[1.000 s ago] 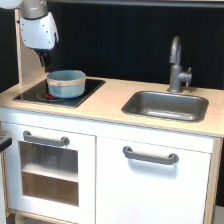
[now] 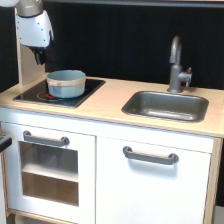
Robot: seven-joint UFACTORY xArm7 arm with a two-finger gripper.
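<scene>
A round blue-grey pot (image 2: 66, 88) stands upright on the black stovetop (image 2: 93, 87) at the left of the toy kitchen counter. My white arm comes down from the top left, and its small dark gripper (image 2: 41, 59) hangs above and to the left of the pot's rim, apart from it. The gripper is too small and dark against the black background to show how its fingers stand. The pot's inside is mostly hidden by its near wall.
A metal sink (image 2: 166, 106) with a grey faucet (image 2: 178, 66) occupies the right of the counter. Bare wooden counter (image 2: 112, 100) lies between stovetop and sink. Below are an open-shelved oven door (image 2: 48, 137) and a white cabinet door (image 2: 150, 185) with a grey handle.
My arm and gripper have shifted slightly up and to the left, away from the pot. The pot stays in place on the stovetop.
</scene>
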